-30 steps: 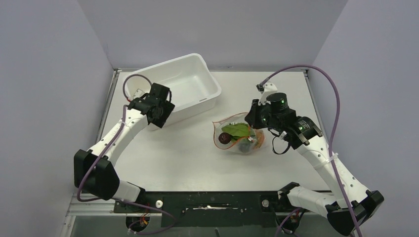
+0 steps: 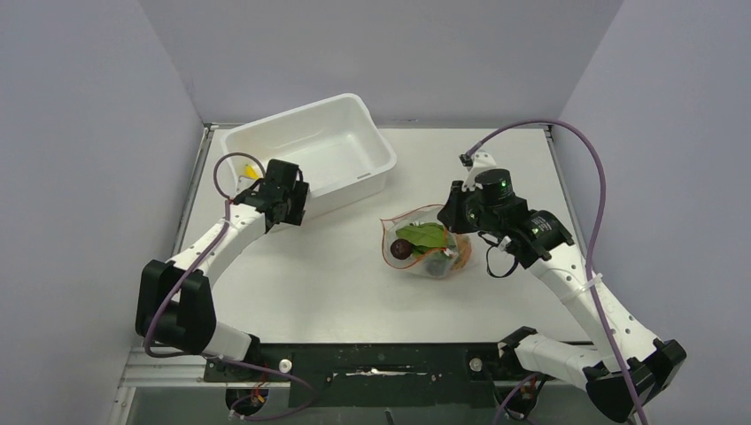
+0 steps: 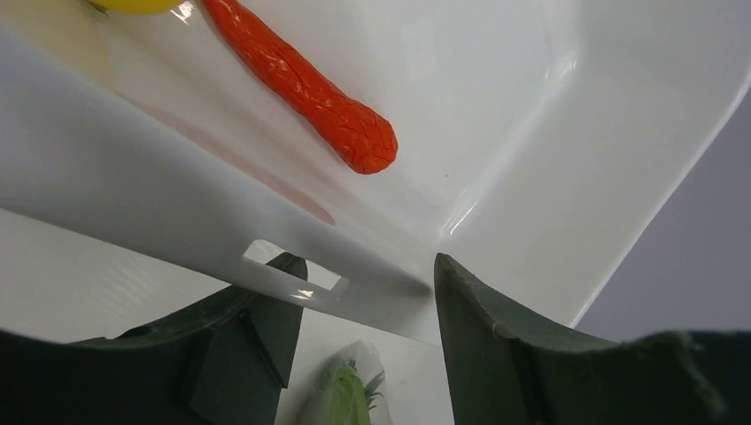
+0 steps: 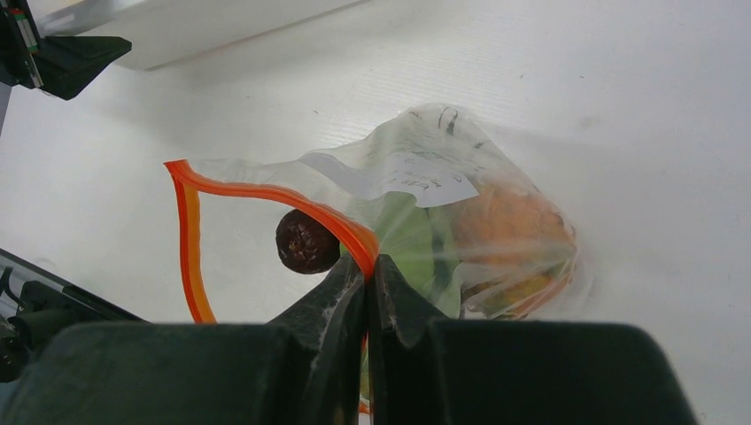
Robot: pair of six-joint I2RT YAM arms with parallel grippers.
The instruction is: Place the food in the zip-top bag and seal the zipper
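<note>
The white bin (image 2: 359, 181) holds a red elongated food item (image 3: 310, 93) and a yellow item (image 3: 140, 3). At the bin's near side, my left gripper is part open and straddles the wall beside its handle slot (image 3: 323, 277). One finger (image 3: 474, 336) is on the inner side; the other shows partly behind the wall. The clear zip bag (image 4: 398, 146), with an orange zipper edge (image 4: 266, 192), lies open on the table. Inside are a dark round item (image 4: 307, 242), green leaves (image 4: 405, 235) and something orange (image 4: 505, 226). My right gripper is shut on the bag's edge.
The white table (image 2: 319, 292) is clear in front of the bin and around the bag. Grey walls enclose the table at its back and sides.
My left arm has shifted slightly at the bin's near wall, its gripper turning a little; the yellow item now shows beside it. The right gripper and bag have hardly moved.
</note>
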